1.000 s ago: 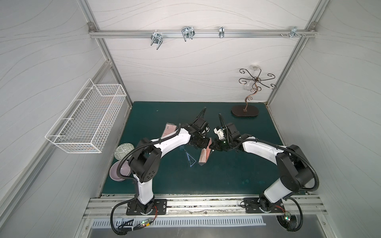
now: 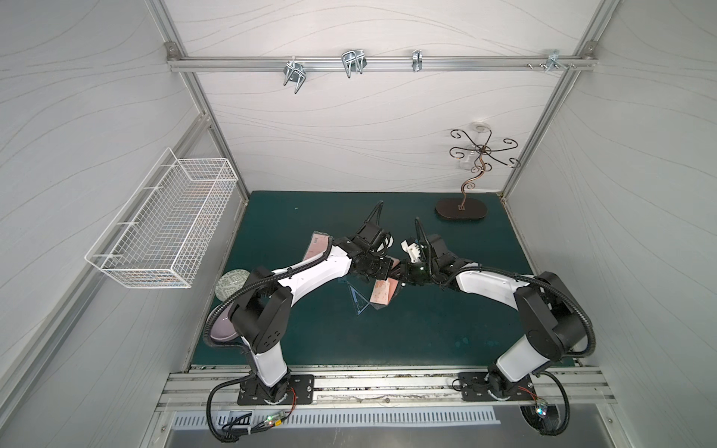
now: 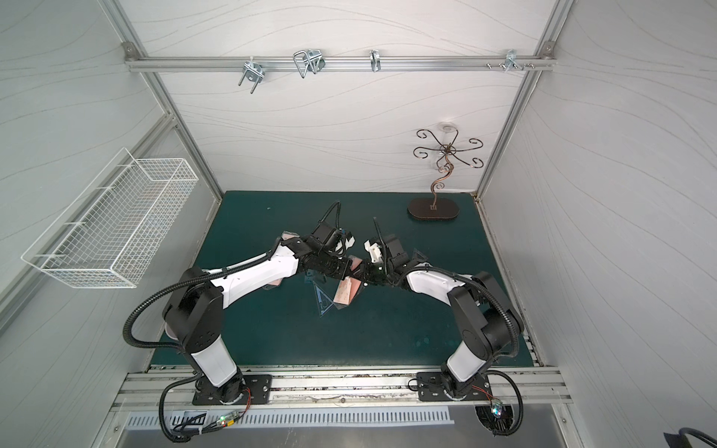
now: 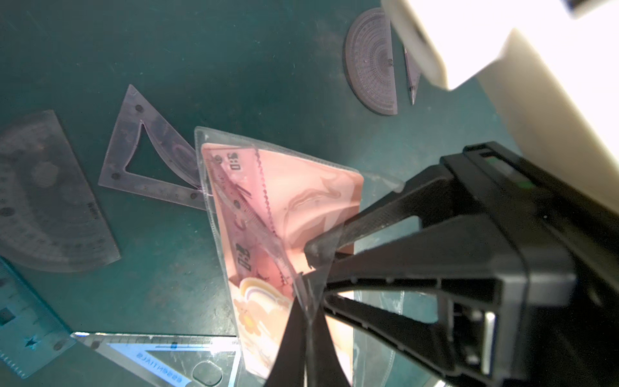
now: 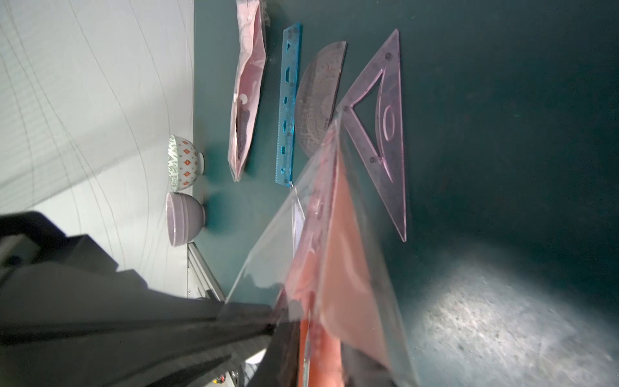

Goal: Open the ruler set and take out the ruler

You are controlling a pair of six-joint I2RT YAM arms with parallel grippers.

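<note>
A clear pouch with a pink card (image 4: 309, 187) stands tilted above the table, seen from above (image 2: 384, 292) between my grippers. My left gripper is shut on a thin fold of its plastic. From the other side, my right gripper is open, with the pouch's edge between its parted fingers. A translucent pink piece (image 4: 248, 216) with printed marks shows at the pouch's side. On the table lie a blue straight ruler (image 5: 288, 106), a protractor (image 5: 322, 90), a purple set square (image 5: 394, 142) and a clear triangle (image 4: 187, 361). The pouch's mouth cannot be made out.
Another pink package (image 5: 248, 96) lies to the left. Two bowls, one patterned (image 5: 183, 162) and one mauve (image 5: 183, 219), stand at the left edge. A second small protractor (image 4: 374, 61) lies apart. At the back right is a metal stand (image 2: 461, 207); the front right table is clear.
The pouch has turned so that more of its pink face shows from above. My left arm has shifted slightly left.
</note>
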